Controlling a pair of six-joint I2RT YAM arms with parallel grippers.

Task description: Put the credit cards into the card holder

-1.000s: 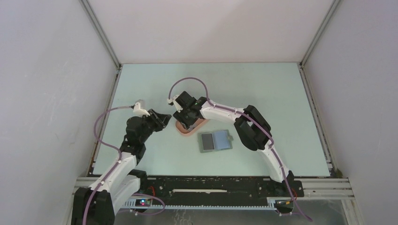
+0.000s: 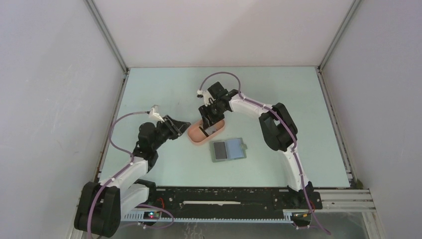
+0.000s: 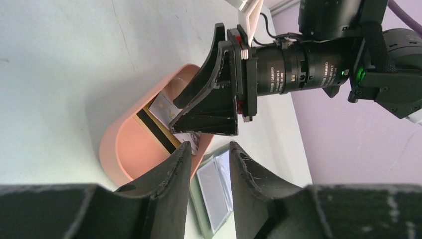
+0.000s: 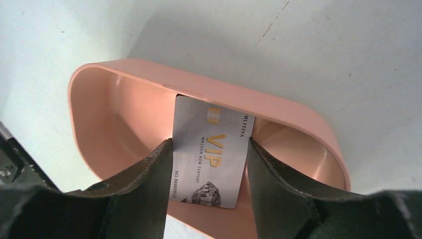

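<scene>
In the right wrist view a silver VIP card [image 4: 211, 154] lies slanted in the pink oval basket [image 4: 278, 107]. My right gripper stands part open above it, with the card showing between the fingertips and no grip on it visible. The left wrist view shows a second, gold card with a black stripe [image 3: 155, 130] beside the silver card [image 3: 161, 109] in the basket [image 3: 110, 152]. My left gripper is part open, with nothing between its fingers, just left of the basket. The card holder [image 2: 228, 150] lies opened flat on the table, right of and nearer than the basket.
The right gripper's fingers [image 3: 209, 119] reach over the basket, close to the right of the left gripper. Bare table [image 2: 288, 144] extends to the right of the card holder and behind the basket.
My right gripper has moved right and slightly back over the basket. The left gripper has shifted slightly right, towards the basket. The basket has moved a little to the right; the card holder has stayed put.
</scene>
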